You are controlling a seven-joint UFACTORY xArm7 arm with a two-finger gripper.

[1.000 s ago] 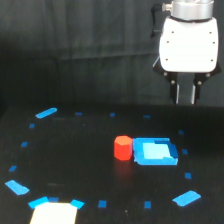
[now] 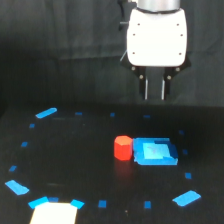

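My gripper (image 2: 154, 97) hangs high over the back of the dark table, with its two thin fingers pointing down. They stand apart, and only dark background shows between them. Well below them, in the middle of the table, sits a small red-orange block (image 2: 122, 148) with a many-sided outline. Close to its right side is a shallow blue tray (image 2: 142, 158), whose inside looks lighter blue. The gripper is touching neither of them.
Blue tape strips (image 2: 46, 113) and small blue squares mark the black table. A pale, cream-coloured object (image 2: 53, 214) is cut off by the bottom edge at the left. The table around the block and tray looks mostly clear.
My gripper has moved left, from above the right of the tray to roughly over the tray in the picture. Its fingers are still apart. The block and tray have not moved.
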